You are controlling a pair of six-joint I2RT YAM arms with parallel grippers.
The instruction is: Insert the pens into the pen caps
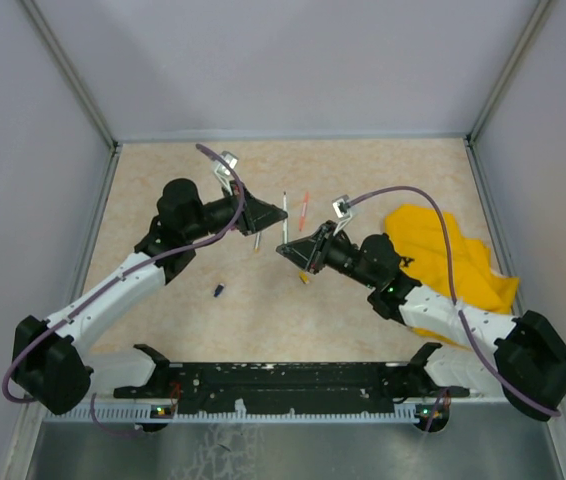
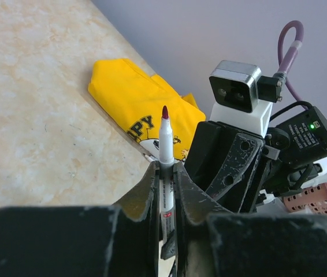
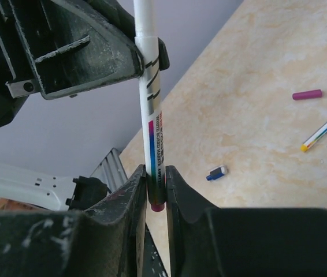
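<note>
A white pen with a bare dark red tip is held upright above the table, my left gripper shut around its middle. Its lower end, dark red at the bottom, stands between the fingers of my right gripper. Those fingers are close on both sides of the pen; whether they grip it cannot be told. On the table lie a purple cap, a dark blue cap and a small orange cap. Another white pen with a yellow end lies flat.
A red-orange pen lies behind the grippers. The yellow cloth is bunched at the right side of the table. Both arms meet near the middle, and the front of the table is largely clear.
</note>
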